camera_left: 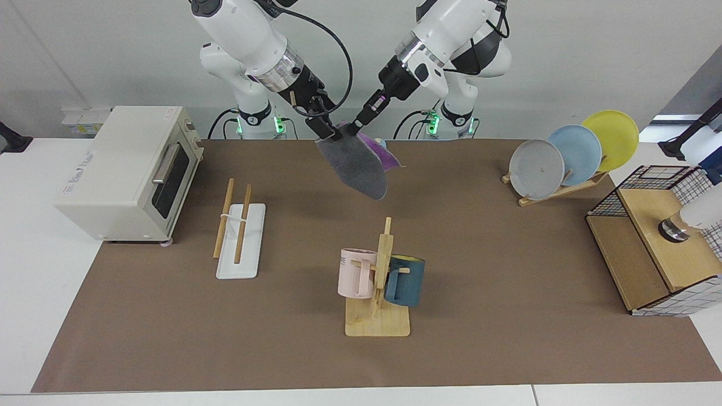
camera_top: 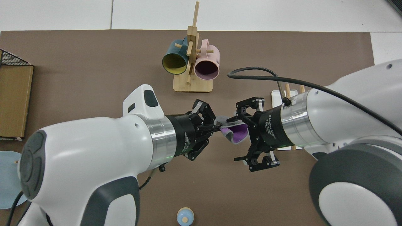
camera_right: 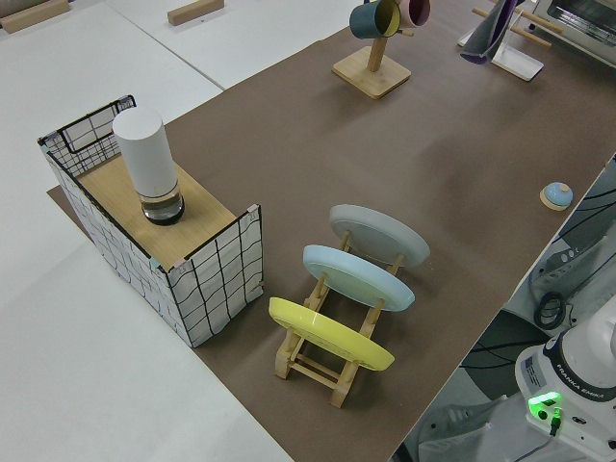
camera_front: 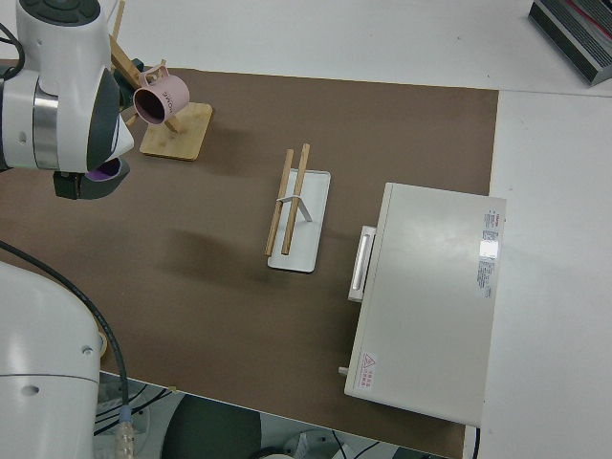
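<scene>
A grey cloth [camera_left: 352, 169] with a purple lining [camera_top: 237, 132] hangs between my two arms over the middle of the mat. In the top view, my left gripper [camera_top: 215, 126] reaches from the left and grips the cloth's upper edge. My right gripper [camera_top: 237, 135] comes from the right with its fingers spread, one near the cloth's top, the other below it; whether it touches the cloth is unclear. In the left view the cloth hides much of both fingertips.
A mug tree [camera_left: 377, 325] holds pink and teal mugs. A white rack with wooden rods [camera_front: 306, 239], a microwave-like box [camera_front: 430, 306], a plate rack [camera_right: 337, 380] and a wire-sided shelf [camera_right: 202, 231] stand around clear mat.
</scene>
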